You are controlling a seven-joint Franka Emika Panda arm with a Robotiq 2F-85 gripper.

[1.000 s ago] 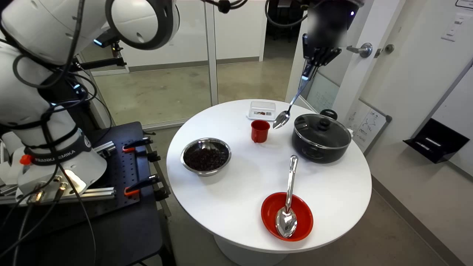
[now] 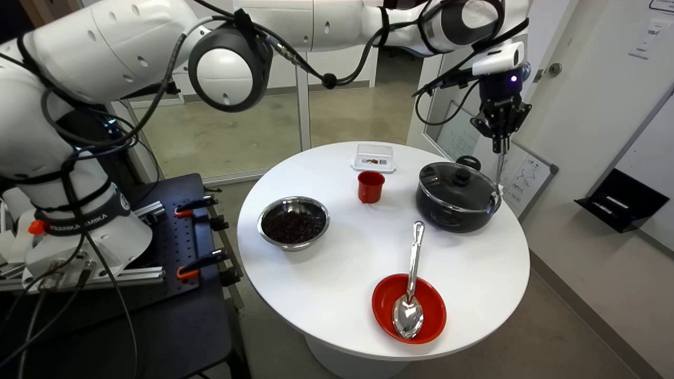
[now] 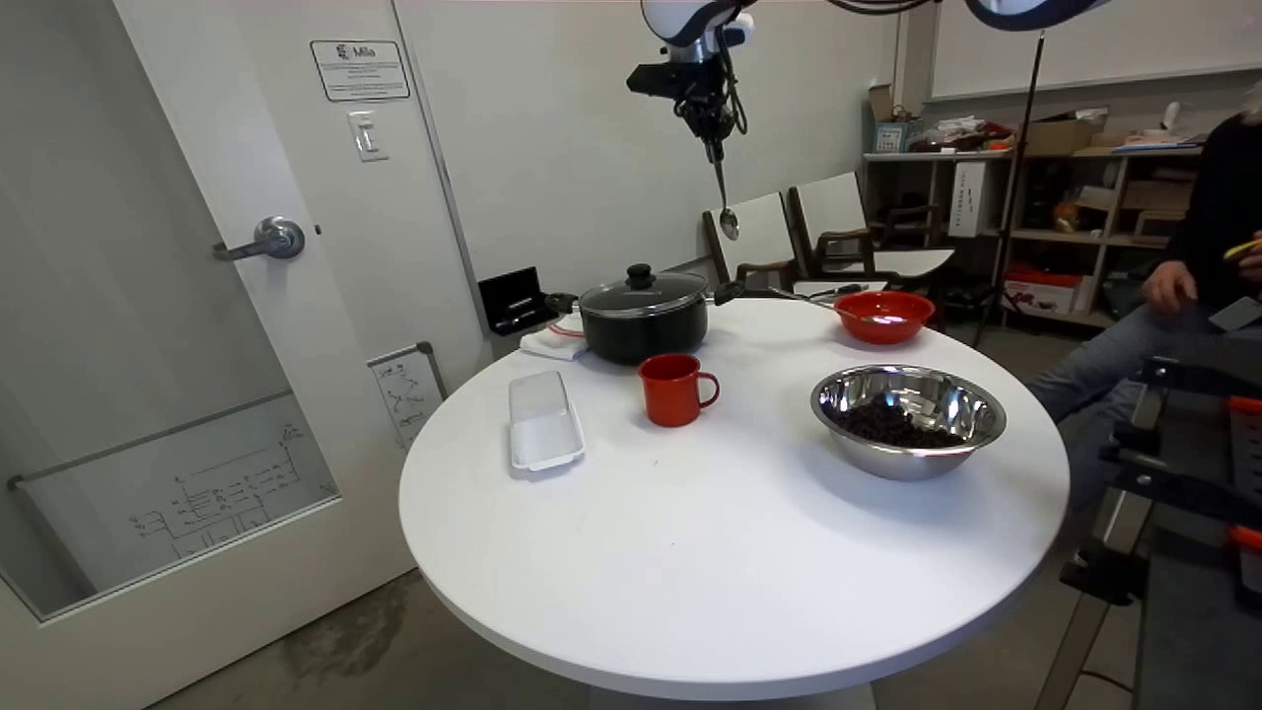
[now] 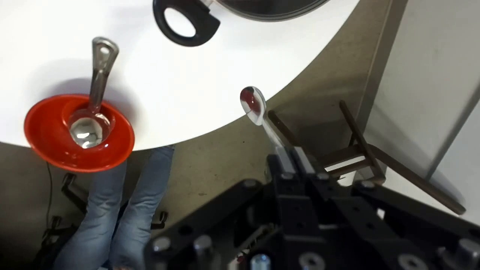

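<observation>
My gripper (image 2: 502, 148) is high above the far right side of the table, shut on the handle of a small metal spoon (image 3: 729, 223) that hangs bowl-down. In the wrist view the spoon's bowl (image 4: 252, 102) reaches out from the fingertips, with nothing touching it. A black pot (image 2: 456, 197) with a glass lid stands on the table near and below the spoon. Toward the table's edge lies a red bowl (image 2: 382, 308), and a larger metal spoon (image 2: 414, 265) rests in it with its handle over the rim.
On the white table (image 2: 344, 278) stand a steel bowl (image 3: 908, 463) of dark bits, a red mug (image 3: 671, 392) and a clear-lidded white dish (image 3: 546, 444). A white cloth (image 3: 552, 344) lies by the pot. Chairs and a seated person are beyond the table. The table's middle is clear.
My gripper has carried the small spoon to the right, from above the mug to past the pot. The spoon has swung from slanted to nearly vertical. Things on the table have not moved.
</observation>
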